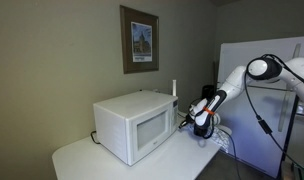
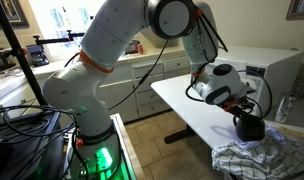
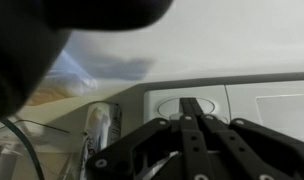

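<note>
A white microwave (image 1: 137,125) stands on the white table, its door and control panel facing the table's front. In the wrist view its panel shows a pale oval button (image 3: 170,107) beside the door. My gripper is shut, with nothing showing between its fingers. The black fingertips overlap the button's right part in that view; whether they touch it I cannot tell. In exterior view 2 the arm's wrist (image 2: 227,85) is in front of the microwave and hides part of it.
A black pot-like object (image 2: 250,128) stands on a patterned cloth (image 2: 242,158) close to the arm. A foil-like roll (image 3: 97,135) lies beside the microwave panel in the wrist view. Bare table (image 1: 82,160) extends in front of the microwave.
</note>
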